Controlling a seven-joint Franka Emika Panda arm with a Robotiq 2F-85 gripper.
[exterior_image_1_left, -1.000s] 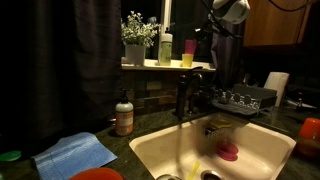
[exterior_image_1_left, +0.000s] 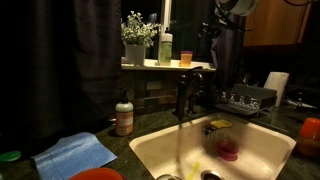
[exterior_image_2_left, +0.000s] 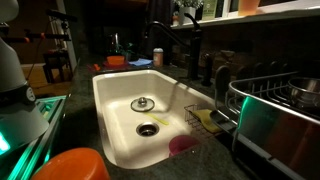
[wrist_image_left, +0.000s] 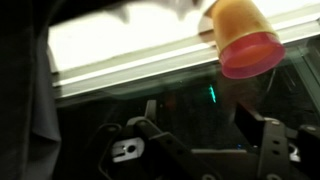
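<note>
An orange-yellow cup with a pink inner part (exterior_image_1_left: 186, 59) stands on the windowsill, right of a green bottle. In the wrist view this cup (wrist_image_left: 243, 38) sits at the upper right, its pink end facing the camera; the pink part appears nested inside the yellow one. My gripper is open, its dark fingers (wrist_image_left: 130, 148) spread at the bottom of that view with nothing between them. In exterior view 1 the gripper is dark and blurred against the curtain, above and right of the cup.
On the sill are a potted plant (exterior_image_1_left: 137, 36) and the green bottle (exterior_image_1_left: 165, 48). Below lies the white sink (exterior_image_2_left: 120, 123), holding a pink item (exterior_image_2_left: 183, 144) and a lid (exterior_image_2_left: 142, 104). The faucet (exterior_image_1_left: 182, 95) rises behind it. A dish rack (exterior_image_1_left: 250, 97) stands at right.
One second ago the pink cup showed above the yellow one; by now it has dropped into it. The arm has since moved slightly up and right, away from the cups.
</note>
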